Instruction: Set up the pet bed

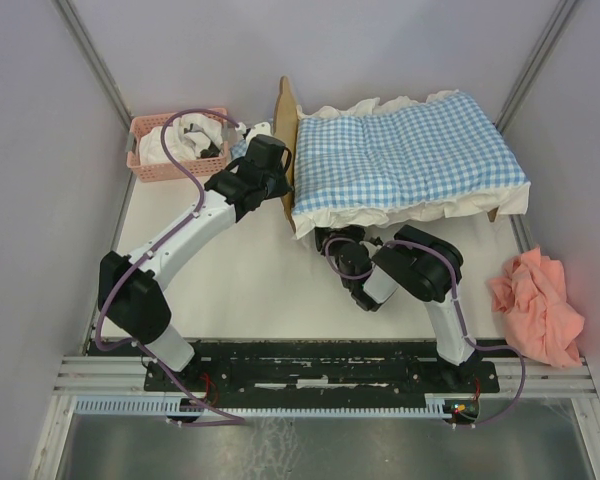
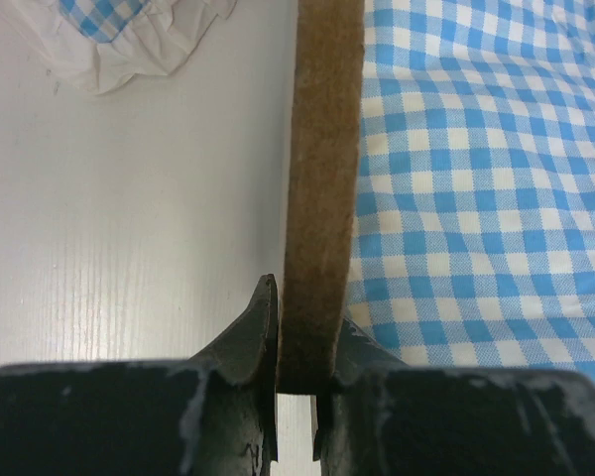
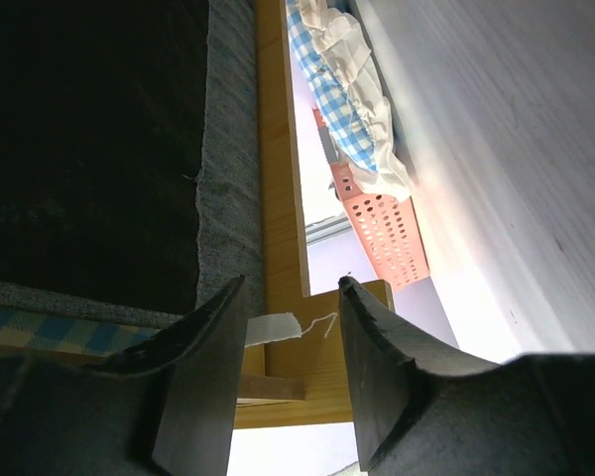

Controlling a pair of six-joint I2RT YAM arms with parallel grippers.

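Note:
A large pet bed with a blue-and-white checked cushion [image 1: 400, 150] and a wooden side panel [image 1: 286, 150] stands tilted at the back right. The left gripper is shut on the panel's edge, its fingers on either side of the wood [image 2: 322, 198]. Under the bed's near left corner, my right gripper faces the underside, fingers part open. Dark fabric [image 3: 89, 129], a wooden frame strip [image 3: 280, 149] and a pale strap end [image 3: 273, 328] show there. The strap end lies by the left finger; whether it sits between the fingers is unclear.
A pink basket [image 1: 136, 160] holding white cloth [image 1: 185, 138] stands at the back left. A crumpled pink cloth [image 1: 536, 308] lies at the right. The table's front middle and left are clear.

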